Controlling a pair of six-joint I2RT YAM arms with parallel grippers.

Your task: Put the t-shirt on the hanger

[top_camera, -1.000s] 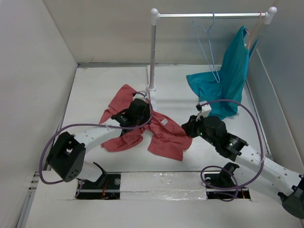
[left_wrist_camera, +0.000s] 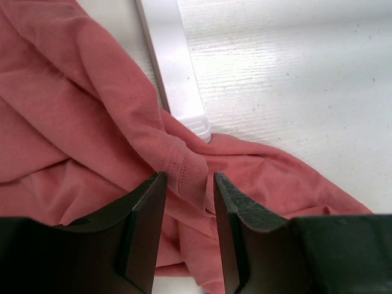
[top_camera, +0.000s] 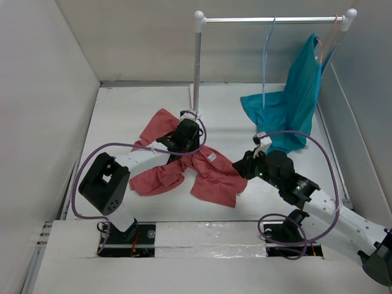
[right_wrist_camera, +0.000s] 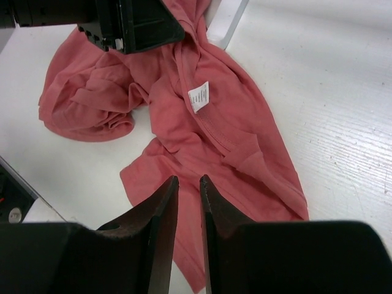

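The red t shirt lies crumpled on the white floor, a white label on it. My left gripper is open just over a folded edge of the shirt, beside the rack's foot. My right gripper hangs over the shirt's right part, its fingers a little apart. A blue hanger hangs from the rail.
The rack's left post stands behind my left arm, with its foot bar on the floor. A teal garment hangs at the right and trails on the floor. Bare floor shows at upper left.
My left arm has moved toward the back and slightly right. The blue hanger has swung to a narrower, edge-on look. The right arm has shifted slightly.
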